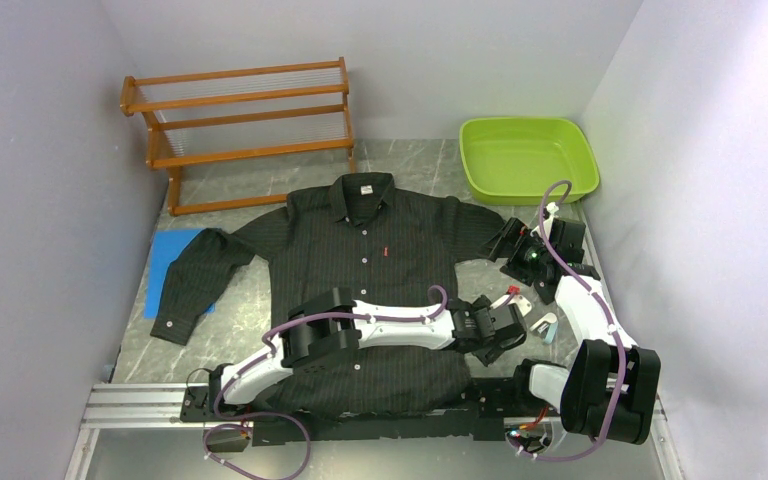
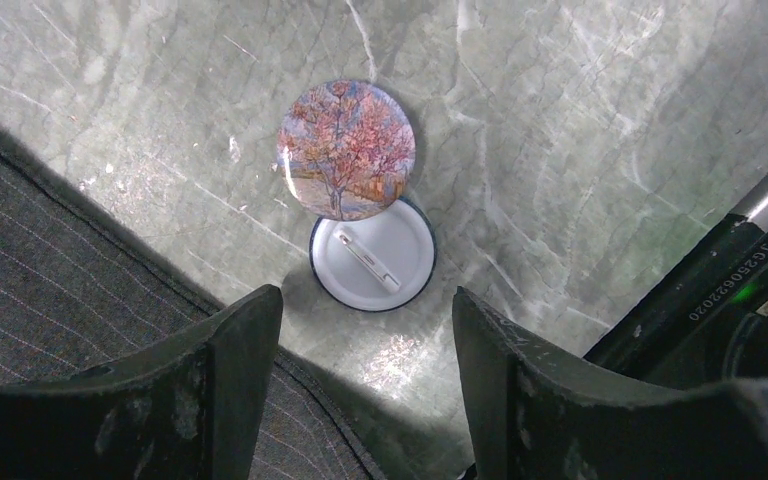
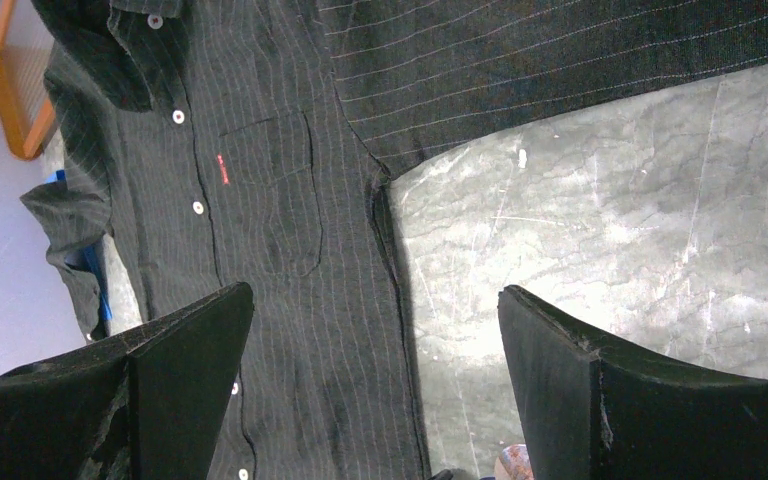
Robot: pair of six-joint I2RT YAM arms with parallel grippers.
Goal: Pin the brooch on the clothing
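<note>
Two round brooches lie on the grey table in the left wrist view. One is face up with a pink tree picture; its edge overlaps a white-backed brooch lying pin side up, its pin bar showing. My left gripper is open, its fingers on either side of the white-backed brooch's near edge, holding nothing. The dark striped shirt lies spread out, with a chest pocket bearing a small red tag. Near the shirt's right sleeve, my right gripper is open and empty.
A green basin stands at the back right and a wooden rack at the back left. A blue sheet lies by the left sleeve. The left arm crosses over the lower shirt. Bare table shows right of the shirt.
</note>
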